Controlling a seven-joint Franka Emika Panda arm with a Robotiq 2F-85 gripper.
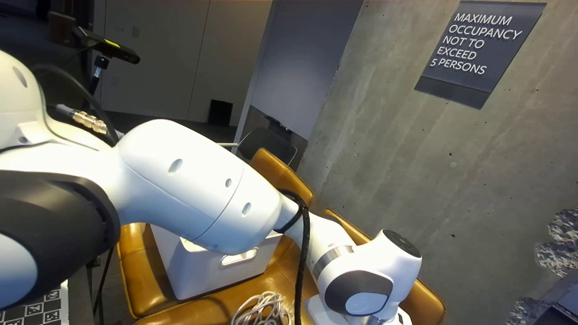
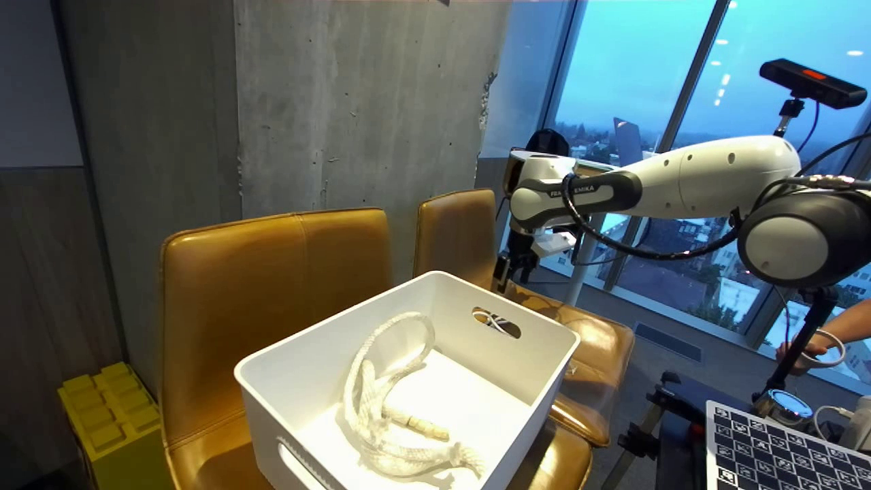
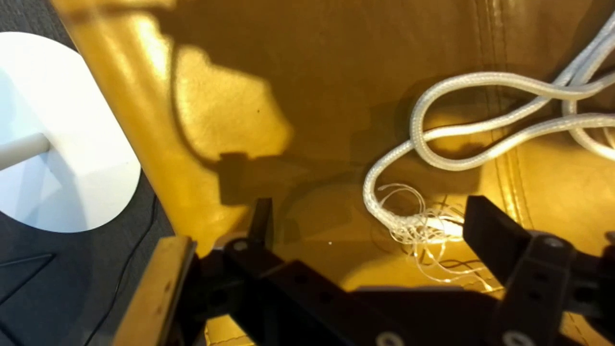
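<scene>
A white cord point(image 3: 455, 163) lies looped on the brown leather seat, its frayed end point(image 3: 424, 228) between and beyond my open fingers in the wrist view. My gripper stands over the seat with nothing held; the frayed end is nearer the right finger point(image 3: 493, 236). In exterior view 2 the gripper point(image 2: 512, 273) points down beyond the white bin. The white bin point(image 2: 269, 359) stands on a chair and contains a thick pale rope point(image 2: 367, 408). Part of the cord's coil point(image 1: 263, 309) shows at the bottom of exterior view 1, where the gripper is out of frame.
Brown chair backs point(image 2: 277, 302) rise behind the bin, with a concrete wall point(image 2: 359, 122) beyond. A round white base point(image 3: 75, 173) stands beside the seat. A checkered board point(image 2: 784, 453) lies at right, near a person's hand point(image 2: 804, 351).
</scene>
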